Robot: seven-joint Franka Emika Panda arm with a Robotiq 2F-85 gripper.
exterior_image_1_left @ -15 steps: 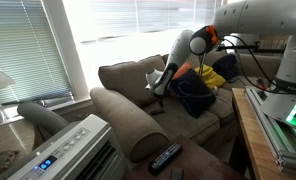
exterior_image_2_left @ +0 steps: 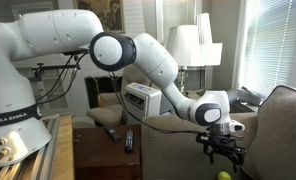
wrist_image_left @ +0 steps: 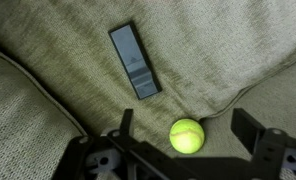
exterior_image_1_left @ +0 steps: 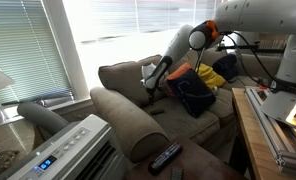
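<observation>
A yellow-green tennis ball (wrist_image_left: pixel 187 136) lies on the grey-beige sofa seat, and in the wrist view it sits between my two fingers. My gripper is open and holds nothing. Farther up the same view, a dark remote-like object (wrist_image_left: pixel 135 61) rests on the fabric, apart from the ball. Exterior view 2 shows the gripper (exterior_image_2_left: pixel 223 148) above the seat, with the ball (exterior_image_2_left: pixel 223 176) below it at the bottom edge. From exterior view 1 the gripper (exterior_image_1_left: pixel 149 94) is small, and the ball cannot be made out.
Dark and red cushions (exterior_image_1_left: pixel 195 91) lie on the sofa beside the arm. The sofa's padded armrest (exterior_image_1_left: pixel 126 121) and a white appliance (exterior_image_1_left: pixel 76 153) stand nearer exterior view 1. A black remote (exterior_image_1_left: pixel 165 157) lies on a dark tabletop.
In exterior view 1, my arm has reached out and the gripper has shifted slightly left and higher over the seat. The surroundings look unchanged.
</observation>
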